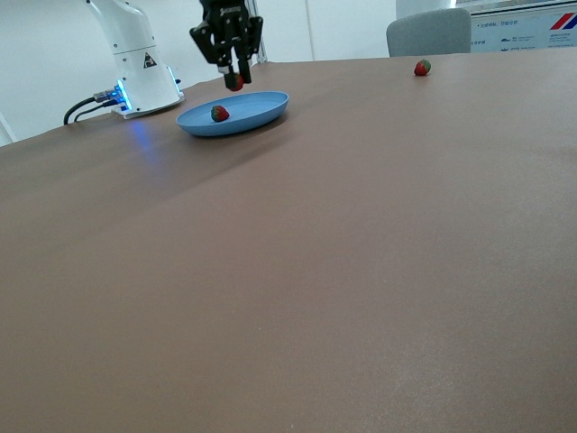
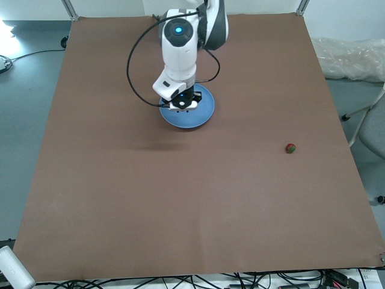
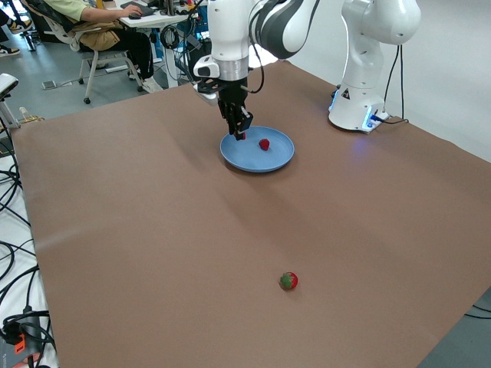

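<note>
My gripper (image 1: 237, 74) hangs over the blue plate (image 3: 257, 157). In the top view a red strawberry shows between its fingertips, and the gripper is shut on it. Another strawberry (image 1: 220, 114) rests on the plate, also seen in the right view (image 3: 264, 144). A third strawberry (image 2: 290, 148) lies on the brown table (image 2: 198, 198), apart from the plate. In the left view the arm hides the plate's middle and the fingertips.
The white robot base (image 3: 354, 107) stands behind the plate at the table's edge. Cables and equipment line one table edge. A grey chair (image 2: 373, 126) is beside the table. The rest of the tabletop is clear.
</note>
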